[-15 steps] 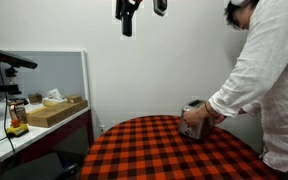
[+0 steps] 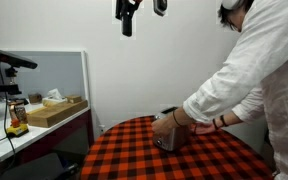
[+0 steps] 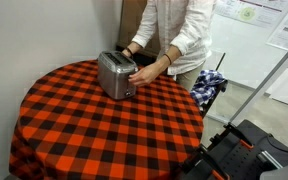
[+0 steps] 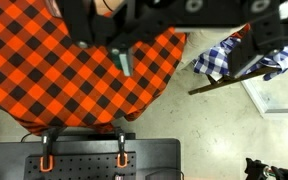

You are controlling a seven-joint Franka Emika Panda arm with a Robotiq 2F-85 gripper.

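A silver toaster [image 2: 168,134] rests on the round table with a red-and-black checked cloth [image 2: 144,160]. Both hands of a person [image 3: 147,74] are on the toaster [image 3: 114,76], one on each side. High above the table, at the top edge of exterior view 1, hangs my gripper [image 2: 144,18]. Its two dark fingers stand apart with bare wall showing between them, so it looks open and empty. It is well clear of the toaster. Blurred dark gripper parts fill the top of the wrist view.
The person in a white shirt [image 2: 259,75] leans over the table's right side. A side table [image 2: 44,131] at left carries a wooden box [image 2: 56,114] and bottles. Much of the near checked cloth [image 3: 74,135] is clear.
The person has moved the toaster left and nearer to the camera of exterior view 1, leaning further in with it. My gripper has stayed in place.
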